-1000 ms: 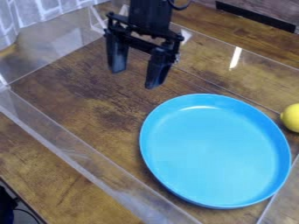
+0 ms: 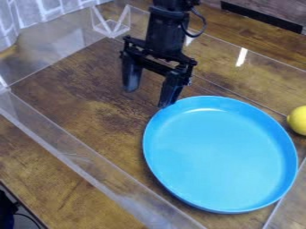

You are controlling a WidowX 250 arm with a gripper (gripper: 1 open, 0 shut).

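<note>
The black robot gripper [image 2: 152, 82] hangs over the wooden surface at the upper middle, just behind and left of a large blue plate [image 2: 220, 154]. Its two fingers point down and stand apart, open, with nothing visible between them.
A yellow round object [image 2: 296, 119] sits at the right edge beside the plate. Clear plastic walls border the wooden surface [image 2: 72, 89] at the left and back. The left part of the surface is bare.
The gripper has moved downward in the view, toward the blue plate's back edge, and slightly to the right. The plate and yellow object have not moved.
</note>
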